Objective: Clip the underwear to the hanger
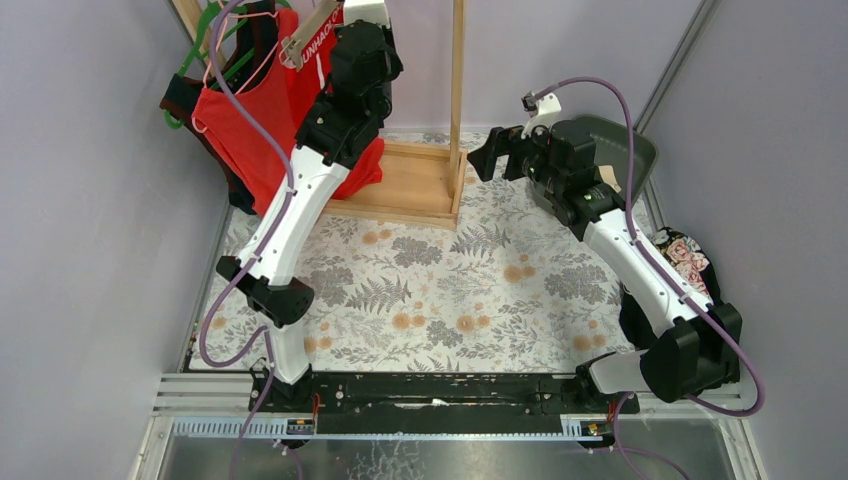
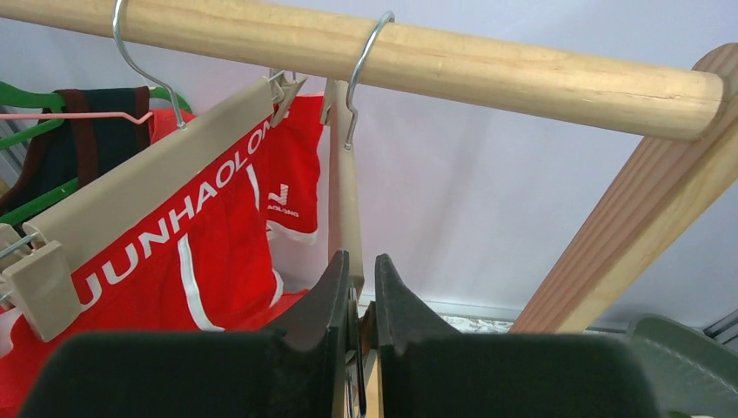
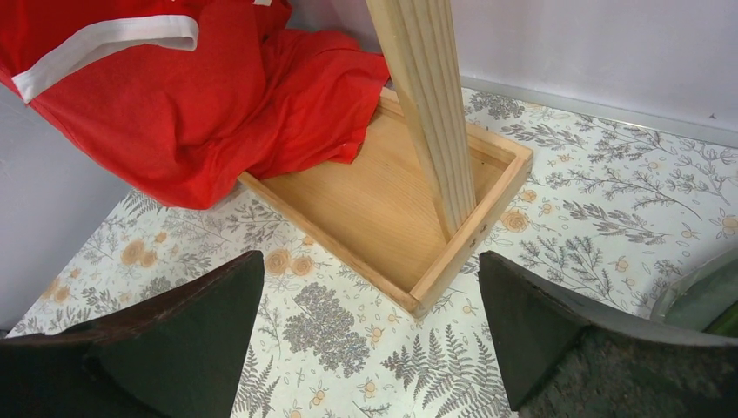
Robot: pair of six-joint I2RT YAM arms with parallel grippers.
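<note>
Red underwear with white lettering [image 2: 165,270] hangs from a beige clip hanger [image 2: 148,183] on the wooden rod [image 2: 540,78]. A second beige hanger [image 2: 345,200] hangs end-on from the rod. My left gripper is shut on this hanger's near end, below the hook. In the top view the left arm reaches the rack at top left. My right gripper is open with nothing between its fingers, facing the wooden tray [image 3: 357,200] at the rack's foot.
Other garments on green and pink hangers [image 1: 185,100] crowd the rack's left. An upright post [image 3: 426,87] stands in the tray. A grey bin [image 1: 630,150] and floral dark fabric [image 1: 690,260] are on the right. The middle of the patterned surface is clear.
</note>
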